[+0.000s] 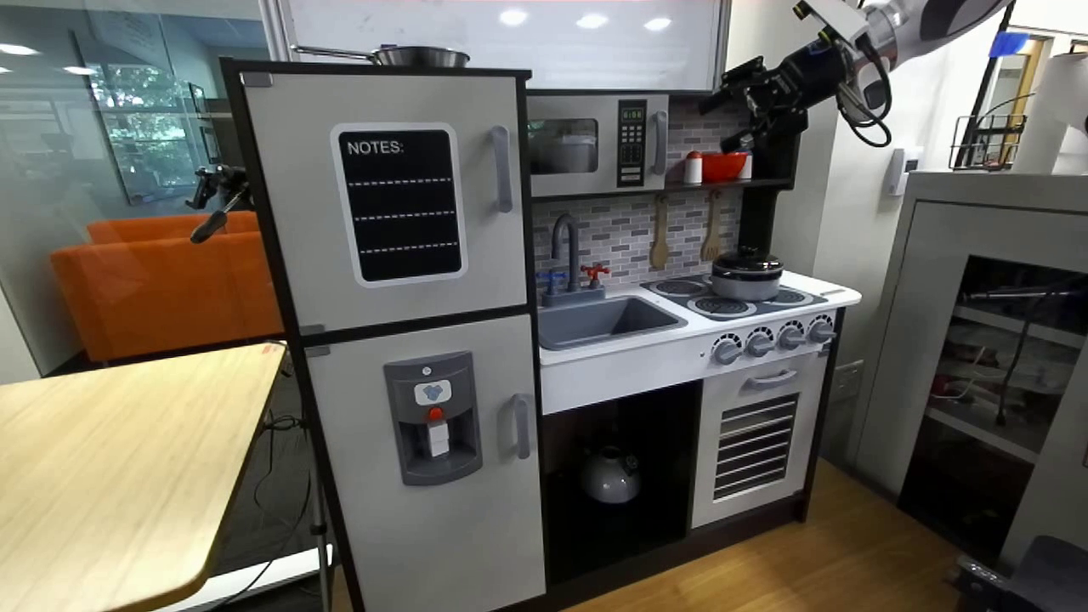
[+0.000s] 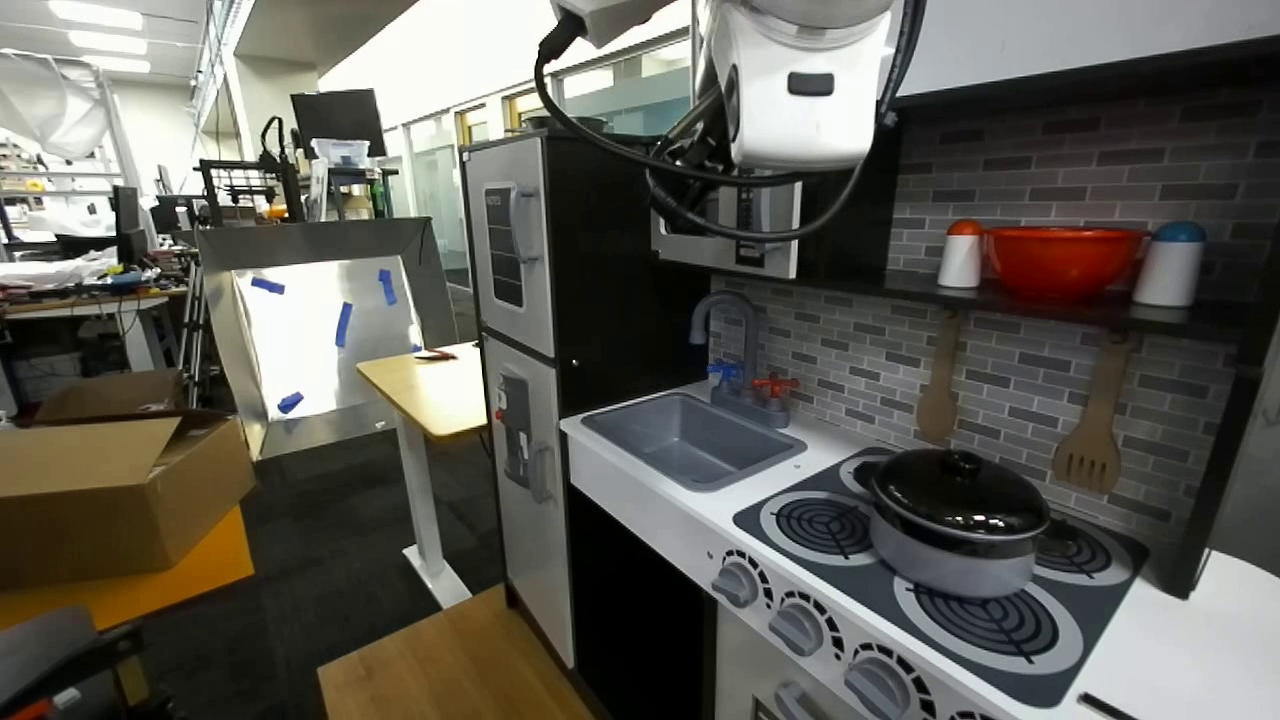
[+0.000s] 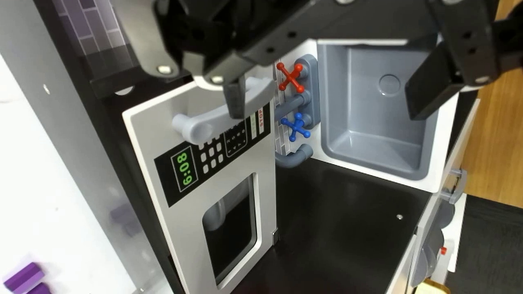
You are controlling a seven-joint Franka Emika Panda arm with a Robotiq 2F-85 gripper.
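Note:
Nothing is between the fingers of my gripper (image 1: 722, 122), which stands open to the right of the microwave (image 1: 576, 182) in exterior view 1. The microwave door looks shut, with its grey vertical handle (image 1: 660, 141) on the right side. Seen from the wrist, one dark finger (image 3: 235, 100) overlaps the handle (image 3: 223, 115) in the picture; contact cannot be made out. The other finger (image 3: 431, 88) appears in front of the grey sink (image 3: 375, 117). Exterior view 2 has the arm's white wrist (image 2: 804, 90) covering much of the microwave (image 2: 732, 254), with the fingers hidden.
To the right of the microwave, a shelf carries a red bowl (image 2: 1062, 262) between two shakers. A lidded pot (image 2: 954, 564) rests on the stove. The tall fridge (image 1: 408, 204) adjoins the microwave, with a pan (image 1: 420, 56) on top. Over the sink rises a grey faucet (image 1: 567, 240).

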